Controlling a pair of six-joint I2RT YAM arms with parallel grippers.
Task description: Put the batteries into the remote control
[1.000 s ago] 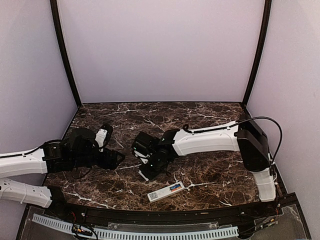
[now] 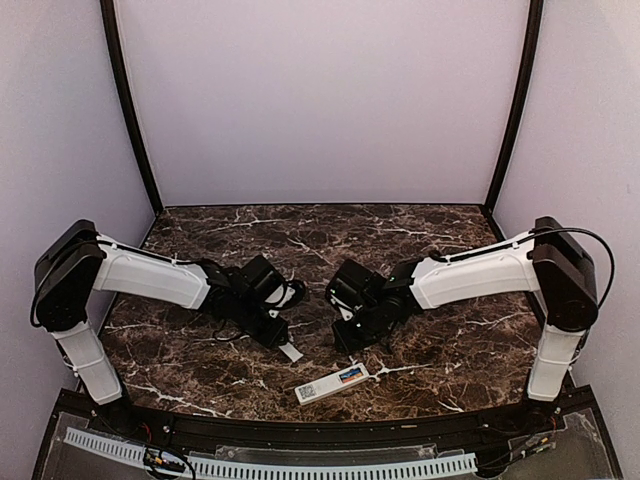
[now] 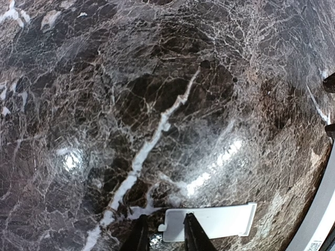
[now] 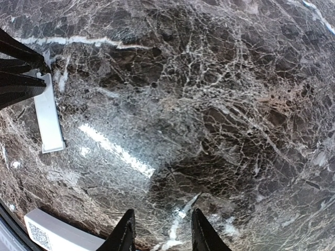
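A thin white plate [image 3: 220, 221], like a battery cover, lies on the marble table. My left gripper [image 2: 278, 338] is over one end of it, its fingertips close above that end in the left wrist view; whether they touch it I cannot tell. My right gripper hangs over bare marble right of the plate, fingers apart with nothing between them. The white remote [image 2: 330, 384] lies near the front edge, below both grippers, partly cut off in the right wrist view [image 4: 63, 235]. No batteries can be made out.
The back and far right of the marble table [image 2: 320, 220] are clear. Pale walls enclose it on three sides, with a dark rail along the front. The two wrists are close together over the middle.
My left arm has swung rightward over the white plate, while my right arm has drawn back to the right from it. Both arms have moved a good deal in the last second.
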